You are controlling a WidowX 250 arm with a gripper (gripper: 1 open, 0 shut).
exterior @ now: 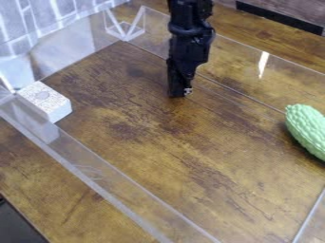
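The black arm reaches down from the top centre, its gripper [181,89] low over the wooden board [152,161]. The fingertips are small and dark against the wood, so whether anything is between them cannot be made out. A white speckled block [45,101] lies at the left edge. A pale green bumpy object, like a bitter melon [307,130], lies at the right edge, well apart from the gripper.
Clear low plastic walls border the work area on the sides and back. A grey-white cloth hangs at the back left. The middle and front of the board are bare.
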